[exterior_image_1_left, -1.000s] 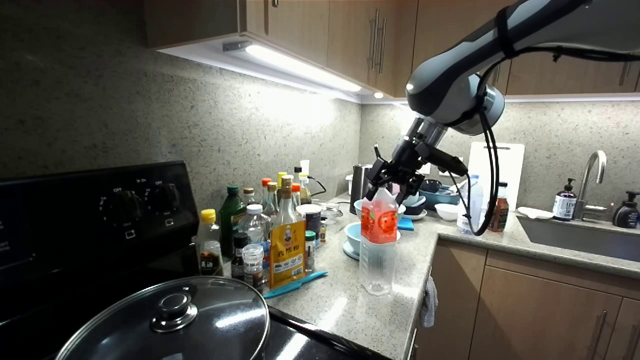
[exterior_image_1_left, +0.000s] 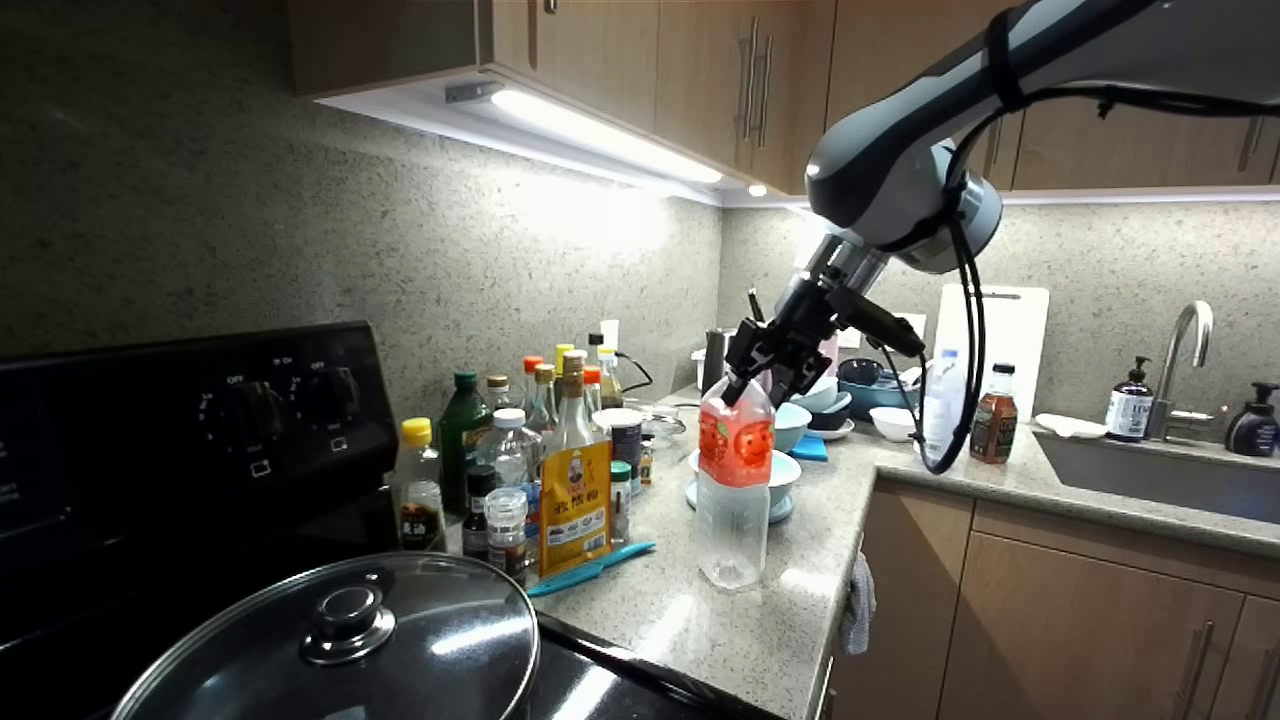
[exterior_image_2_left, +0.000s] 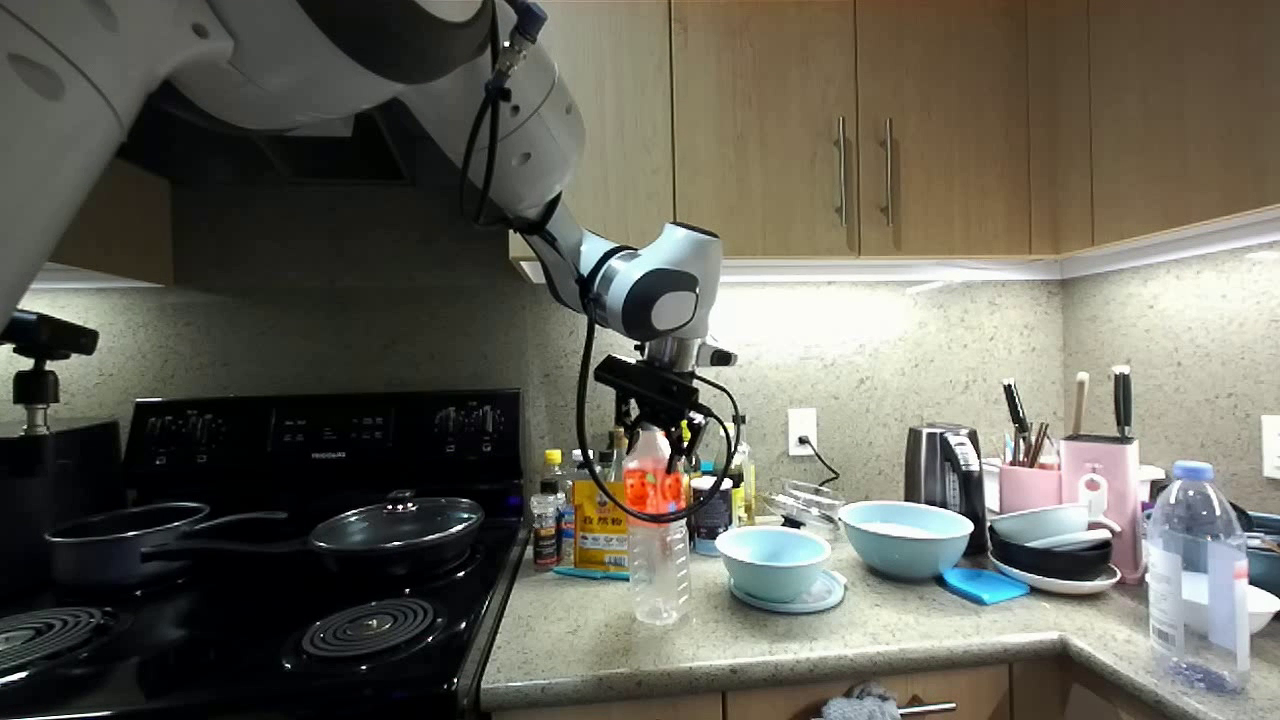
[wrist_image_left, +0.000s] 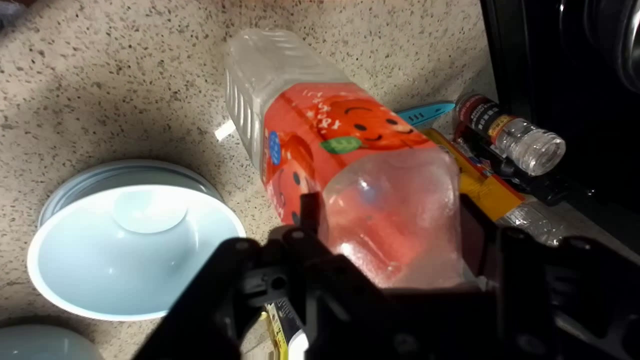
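A clear plastic bottle with a red tomato-face label (exterior_image_1_left: 735, 450) stands upright at the front of the counter, beside the light blue bowl (exterior_image_2_left: 773, 562). My gripper (exterior_image_1_left: 758, 374) comes down from above and is shut on the bottle's upper part. In the wrist view the bottle (wrist_image_left: 345, 129) runs away from between the two dark fingers, which press on opposite sides near its top. Whether its base touches the counter or hangs just over it, I cannot tell. The bottle's cap and mouth are hidden by the gripper.
Several sauce bottles and a yellow seasoning packet (exterior_image_1_left: 576, 509) crowd the counter's left, with a blue knife (exterior_image_1_left: 591, 569) before them. The stove holds a lidded pan (exterior_image_2_left: 397, 523). Bowls (exterior_image_2_left: 906, 536) and a clear bottle (exterior_image_2_left: 1197, 581) stand to the right. Bare counter (exterior_image_2_left: 564, 654) lies in front.
In exterior view 1, the gripper and the labelled bottle have shifted a little to the left, toward the seasoning packet. The things around them have stayed put.
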